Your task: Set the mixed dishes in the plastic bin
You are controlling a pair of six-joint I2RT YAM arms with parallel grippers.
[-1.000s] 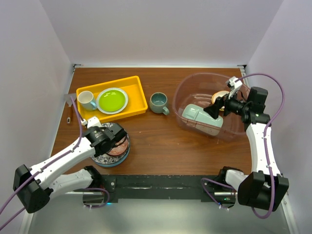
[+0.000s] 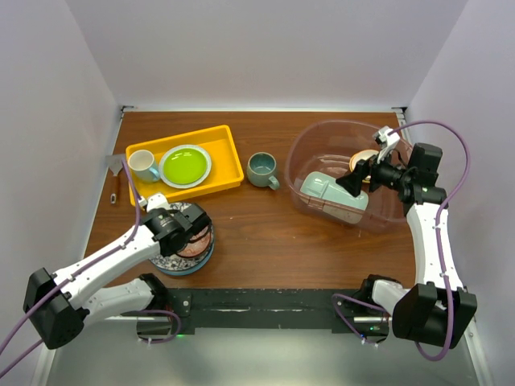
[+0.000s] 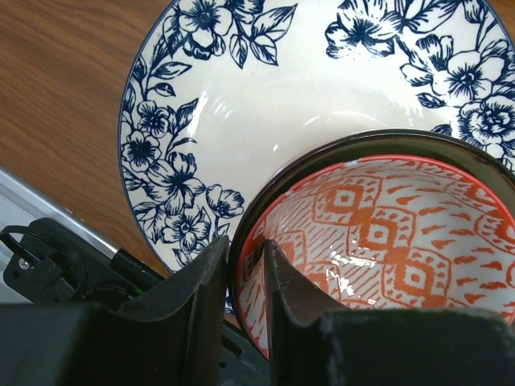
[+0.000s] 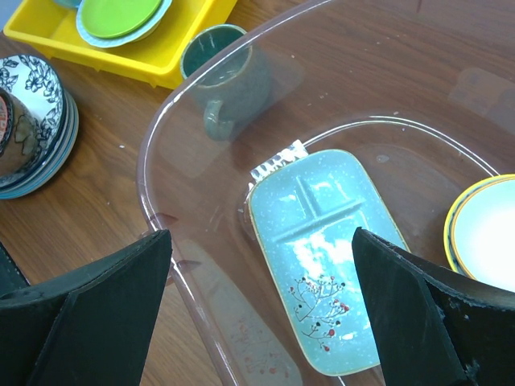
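My left gripper is at the rim of a bowl (image 3: 378,233) with an orange pattern inside, its fingertips close either side of the rim; whether they grip it is unclear. The bowl sits on a blue-flowered plate (image 3: 217,112), atop a stack at the table's front left. My right gripper hangs open over the clear plastic bin (image 2: 310,141), which holds a pale blue divided dish (image 4: 314,257) and a yellow-rimmed dish (image 4: 483,225).
A yellow tray (image 2: 217,141) holds a mug (image 2: 143,164) and a green plate (image 2: 185,167) on another plate. A teal mug (image 2: 261,169) stands left of the bin. A tool with a wooden handle (image 2: 114,189) lies at the left. The middle front is clear.
My left arm has shifted very slightly around the stack of dishes over the last second. The right arm and the bin's contents look unchanged.
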